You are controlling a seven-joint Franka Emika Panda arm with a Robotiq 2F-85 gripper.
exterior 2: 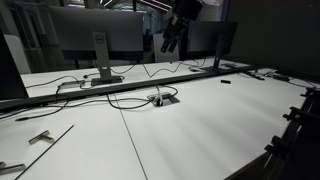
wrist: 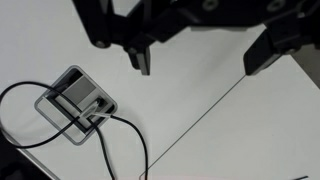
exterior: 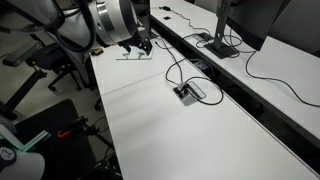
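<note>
My gripper hangs above the white table [wrist: 190,90], its two dark fingers spread wide with nothing between them. In exterior view 1 the gripper [exterior: 143,44] is at the far left end of the table. Exterior view 2 shows the gripper [exterior 2: 172,36] high over the tabletop. A grey outlet box [wrist: 75,83] is set into the table, with dark cables looping out of it, to the left of the fingers in the wrist view. Small metal pieces [exterior 2: 40,138] and a thin dark rod [exterior 2: 46,150] lie at the left in exterior view 2.
Monitors stand along the back edge, one monitor [exterior 2: 100,32] behind the outlet box. Loose cables [exterior: 272,80] trail across the back of the table. A small black object [exterior 2: 224,82] lies farther right. Most of the front surface is clear.
</note>
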